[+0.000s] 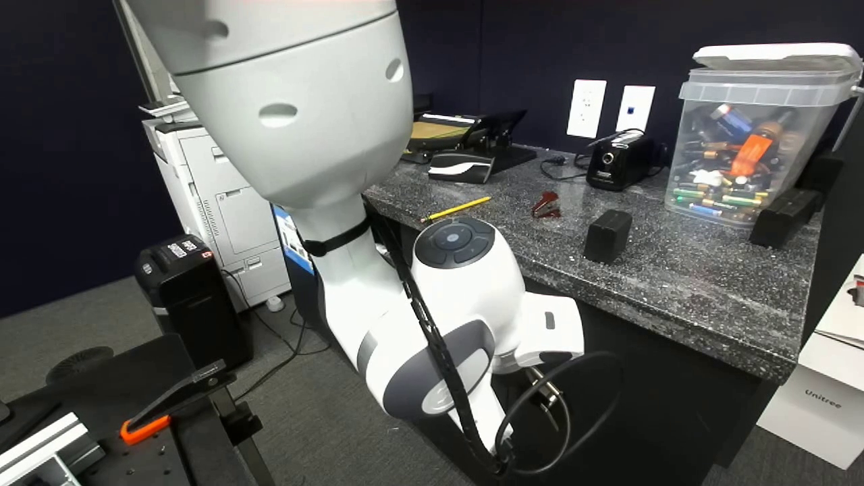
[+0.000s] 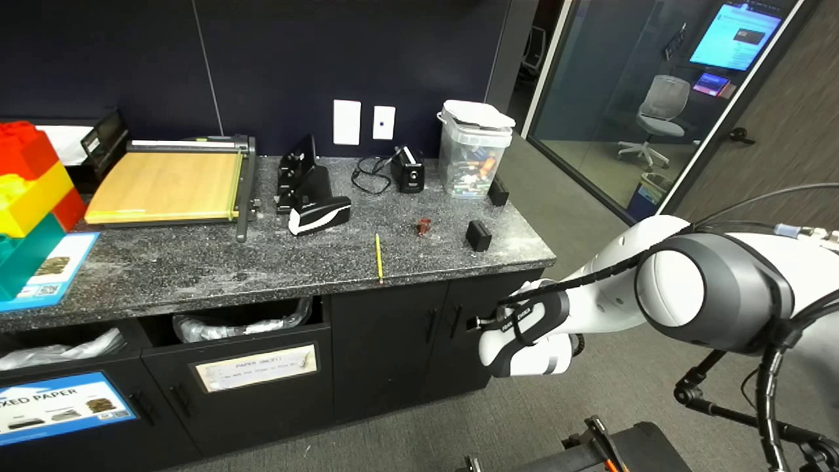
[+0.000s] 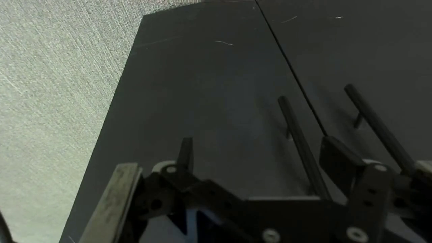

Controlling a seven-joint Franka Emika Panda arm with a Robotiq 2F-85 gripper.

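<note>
In the wrist view my gripper stands open, its two dark fingers wide apart, in front of a black cabinet door [image 3: 202, 93]. A vertical bar handle [image 3: 303, 150] shows between the fingers, closer to the right one; whether it lies within their reach I cannot tell. The second door's handle [image 3: 378, 125] runs beyond the right finger. Both doors are closed, with a narrow seam between them. In exterior view 2 the white arm [image 2: 602, 307] reaches in from the right below the counter, and its hand hides most of the fingers.
On the speckled counter [image 2: 314, 259] lie a yellow pencil [image 2: 379, 258], a red staple remover [image 2: 424, 227] and a black block [image 2: 478, 235]. Behind them stand a clear bin [image 2: 476, 153] and a pencil sharpener [image 2: 408, 170]. The counter edge overhangs the doors. A dark equipment table [image 1: 105, 405] stands nearby.
</note>
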